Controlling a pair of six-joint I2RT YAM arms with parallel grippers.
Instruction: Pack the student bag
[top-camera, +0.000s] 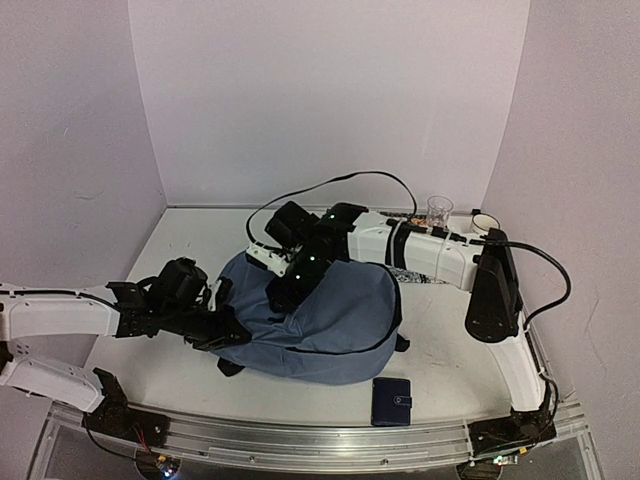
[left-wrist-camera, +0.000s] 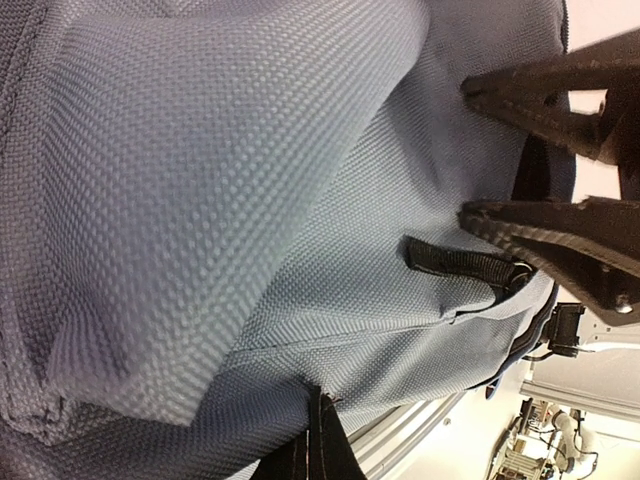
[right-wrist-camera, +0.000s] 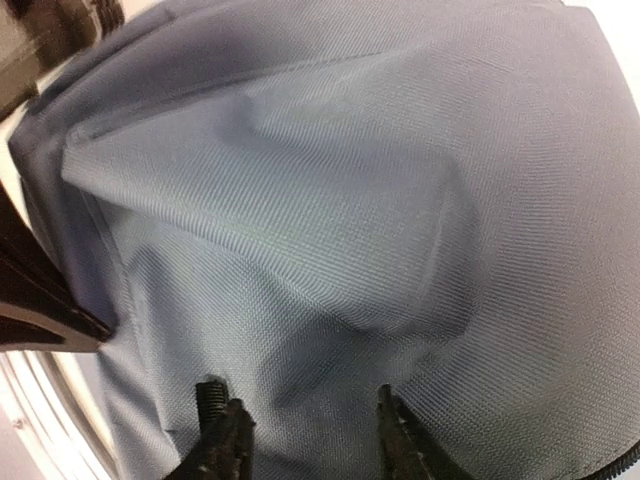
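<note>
The blue-grey fabric bag lies on its side in the middle of the table, its cloth loose and creased. At its left front edge my left gripper is shut on the bag's cloth; in the left wrist view its fingertips are together at the fabric. My right gripper is over the bag's middle, pointing down. In the right wrist view its fingers stand apart, with no object between them and bag cloth beyond. A dark blue notebook with a clasp lies in front of the bag. The bag's inside is hidden.
A clear glass and a white mug stand at the back right. A patterned item shows partly behind my right arm. Bare table lies right of the bag; the metal rail bounds the front.
</note>
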